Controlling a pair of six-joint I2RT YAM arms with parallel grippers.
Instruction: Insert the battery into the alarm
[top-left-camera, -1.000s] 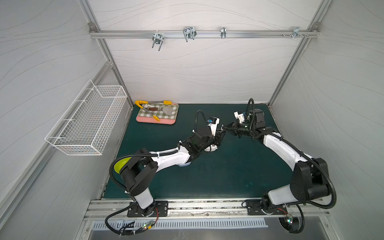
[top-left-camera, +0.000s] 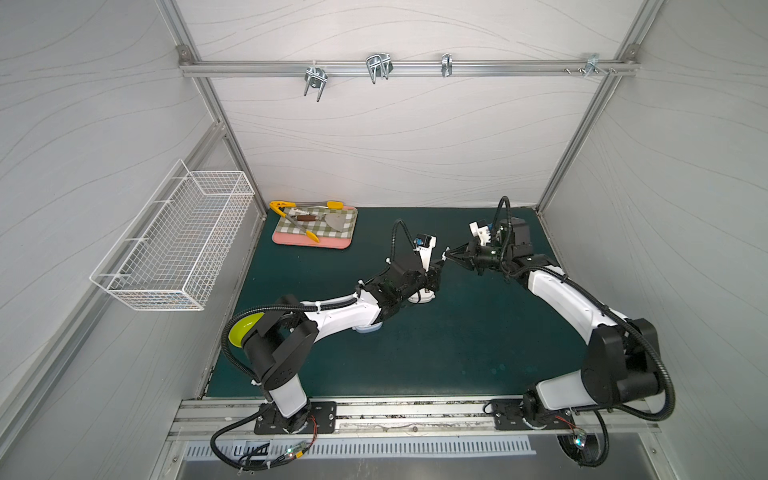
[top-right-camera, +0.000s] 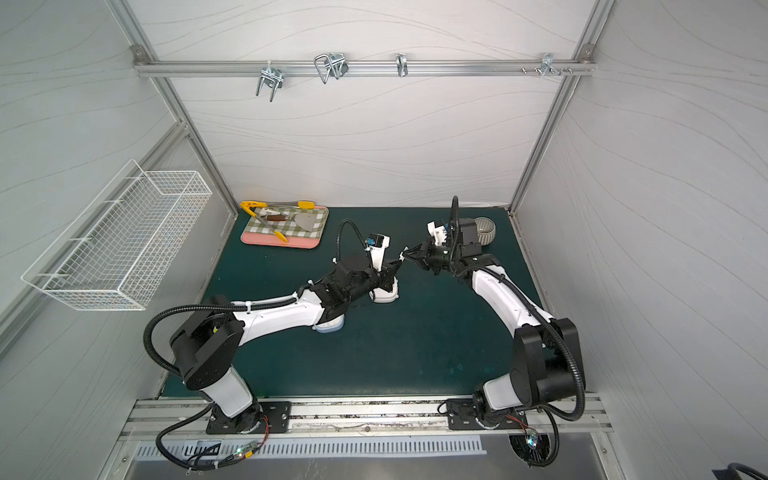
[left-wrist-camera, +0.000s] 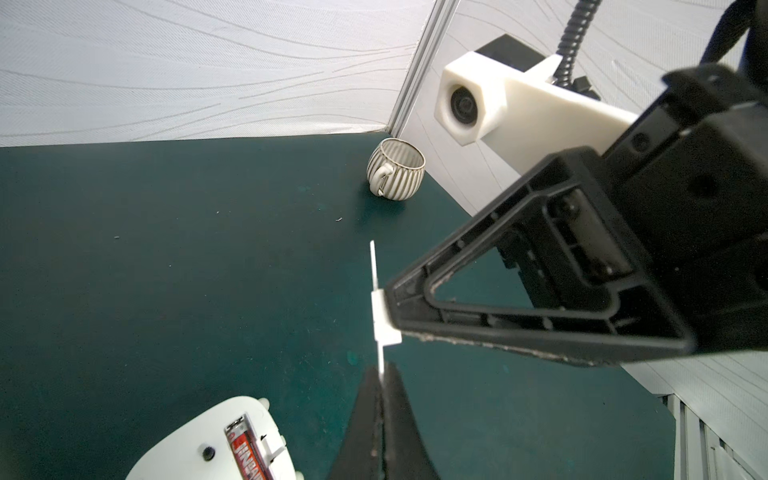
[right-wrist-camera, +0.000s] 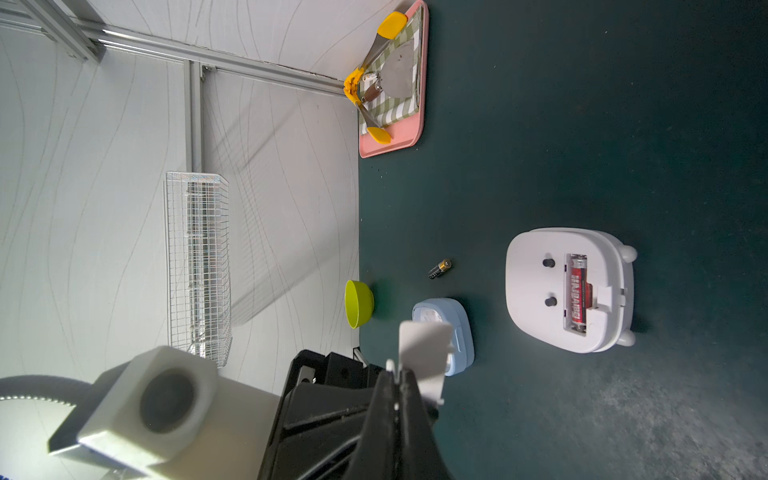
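Note:
A white alarm (right-wrist-camera: 528, 308) lies back up on the table, with a red battery (right-wrist-camera: 577, 292) lying lengthwise in its open compartment. Above the table, both grippers meet at a thin white cover (right-wrist-camera: 424, 352). In the left wrist view the cover appears nearly edge-on; its lower end enters the tips of my left gripper, which is shut on it. My right gripper is also shut, its tips at the cover's small tab. The right wrist view hides the left fingertips behind the cover.
A loose battery (right-wrist-camera: 440, 269) and a light blue device (right-wrist-camera: 450, 336) lie left of the alarm. A green bowl (right-wrist-camera: 359, 304), a pink tray (right-wrist-camera: 392, 144) with tools and a ribbed mug (left-wrist-camera: 396, 169) stand farther out. The front right of the table is clear.
The right arm has shifted very slightly. The left arm has also shifted slightly, and the objects on the table look unmoved.

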